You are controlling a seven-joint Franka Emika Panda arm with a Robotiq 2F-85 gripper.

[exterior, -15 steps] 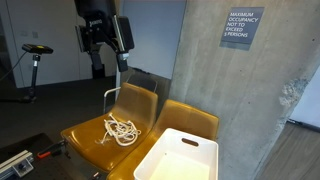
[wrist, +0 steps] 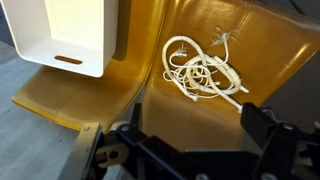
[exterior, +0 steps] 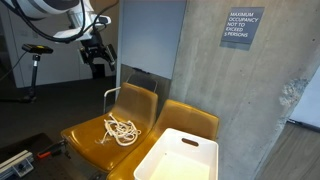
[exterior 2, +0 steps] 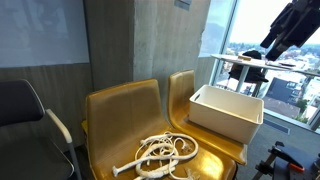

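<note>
A white rope (exterior: pixel 122 131) lies in loose coils on the seat of a tan chair. From above, the wrist view shows thicker rope (wrist: pixel 222 67) tangled with thinner cord, one end frayed. A white bin (exterior 2: pixel 227 112) stands on the neighbouring tan chair, and its handle slot faces the wrist camera. My gripper is open above the rope's chair, its dark fingers wide apart with nothing between them. In exterior view 1 the gripper (exterior: pixel 105 66) hangs well above the seats. The bin's floor looks bare in that view.
A dark chair with a metal armrest (exterior 2: pixel 60 128) stands left of the tan chairs in exterior view 2. The backrests (exterior 2: pixel 126 118) rise behind the seats. A concrete wall (exterior: pixel 250 90) lies behind. Around the rope, much of the seat is clear.
In exterior view 1 the arm has swung left and away from the camera, appearing smaller now. The rope and bin have stayed where they were.
</note>
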